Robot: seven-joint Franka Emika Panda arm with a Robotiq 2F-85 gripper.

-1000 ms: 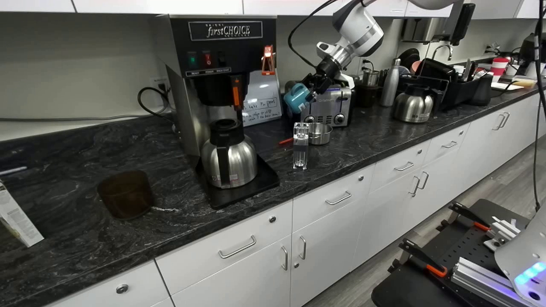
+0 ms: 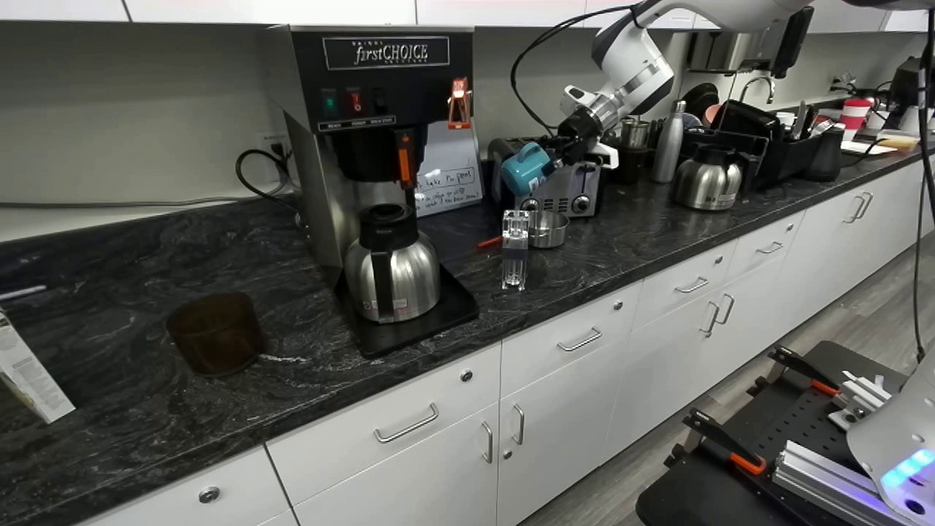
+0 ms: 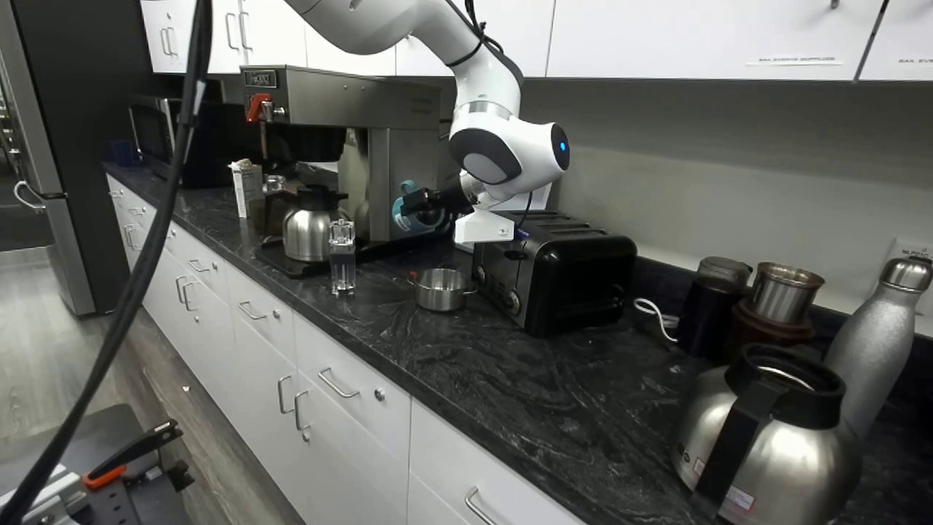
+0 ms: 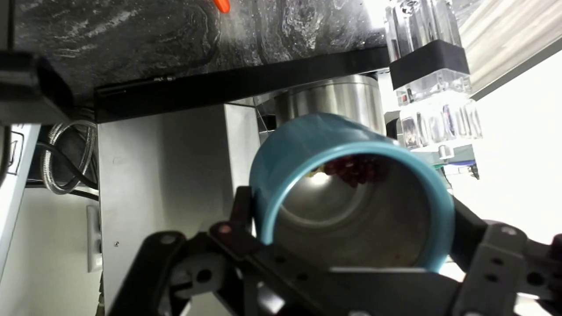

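Note:
A teal mug (image 2: pixel 526 171) hangs tilted in the air in front of the toaster (image 2: pixel 574 188), above the counter. My gripper is shut on the mug, with one dark finger (image 4: pixel 242 208) against each side of it. Looking into the mug in the wrist view, I see a few dark red pieces inside. Below it on the counter stands a small steel pot (image 3: pixel 442 290). Near the pot, toward the counter's front edge, is a clear acrylic grinder-like bottle (image 2: pixel 515 250). In exterior view 2 the gripper partly covers the mug.
The coffee maker (image 2: pixel 368 79) with its steel carafe (image 2: pixel 394 276) stands left of the mug. A small whiteboard (image 2: pixel 448 180) leans behind. Another carafe (image 2: pixel 708 180) and a steel bottle (image 2: pixel 670 145) stand right of the toaster. Open counter lies in front of the toaster.
In exterior view 1 the arm and the held mug have moved to the right. The mug is more tilted now, its handle turned upward. The pot and clear bottle have not moved.

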